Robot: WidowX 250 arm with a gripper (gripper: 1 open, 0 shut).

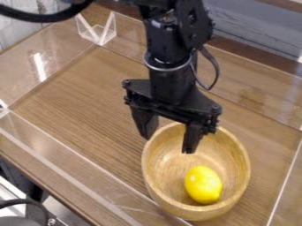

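Note:
My black gripper [174, 128] hangs over the back rim of a round tan bowl [160, 177], its dark fingers spread apart, open, with nothing seen between them. A yellow lemon-like object [203, 184] lies in the front right of the bowl, below the gripper and clear of it.
The wooden table [77, 115] is mostly clear to the left and behind. A clear plastic object [97, 28] stands at the back left edge. A dark cable lies at the lower left corner.

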